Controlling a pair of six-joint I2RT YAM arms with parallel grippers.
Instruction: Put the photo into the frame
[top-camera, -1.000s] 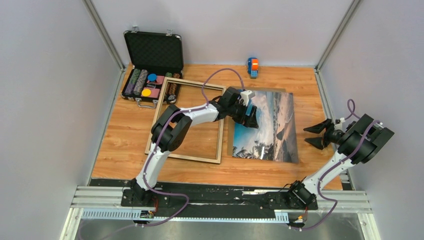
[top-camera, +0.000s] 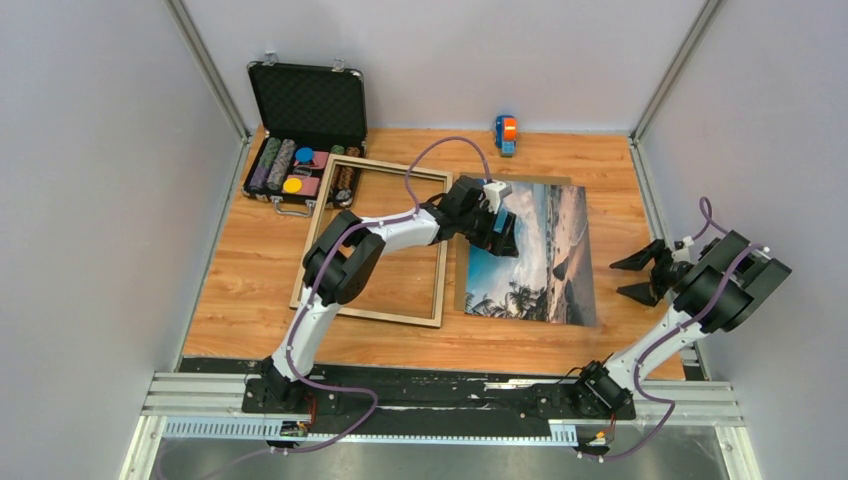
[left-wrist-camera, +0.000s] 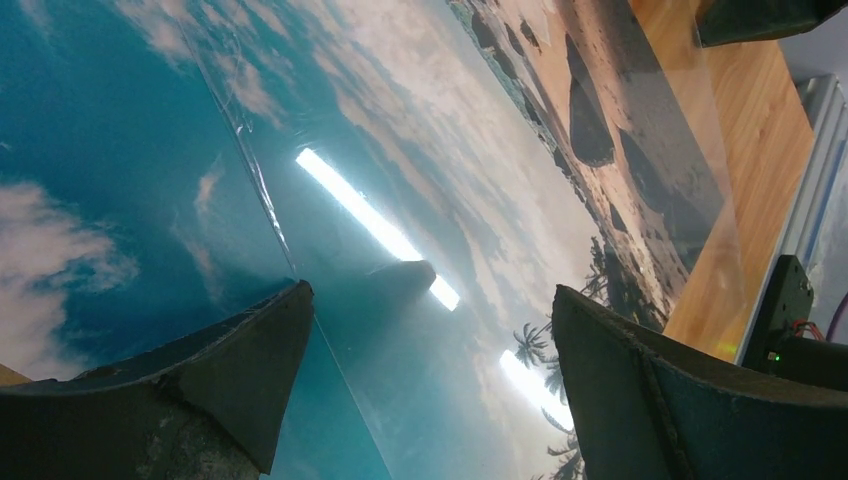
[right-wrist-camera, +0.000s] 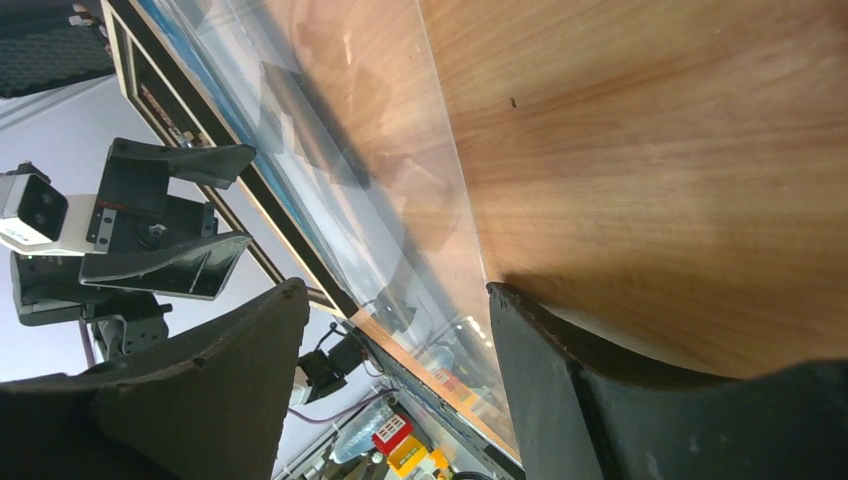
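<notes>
The photo, a beach scene with palms, lies beside the wooden frame, on a brown board. A clear sheet covers part of the photo and reaches over its beach side. Above the photo's blue sky, my left gripper is open; in the left wrist view its fingers have nothing between them. Off the right edge of the photo hangs my right gripper, low over bare table, part open. In the right wrist view the sheet's edge runs close to one fingertip; contact cannot be told.
An open black case of poker chips stands at the back left, partly under the frame's corner. A blue and orange tape dispenser sits at the back. Bare wood shows right of the photo.
My right gripper has shifted slightly to the right and towards the front, off the photo's edge. The left arm, photo and frame have not visibly moved.
</notes>
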